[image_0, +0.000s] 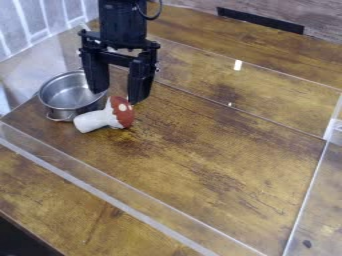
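Note:
My black gripper (116, 78) hangs open at the upper left, above a small toy mushroom with a white stalk (92, 121) and a red, white-spotted cap (122, 110) lying on its side on the wooden table. A steel pot (67, 93) stands at the left, just behind the mushroom, partly hidden by the gripper. I see nothing held between the fingers.
The wooden table (214, 170) is clear across the middle, front and right. Transparent walls or strips edge the area at the left and right. A small white mark (237, 65) is at the back.

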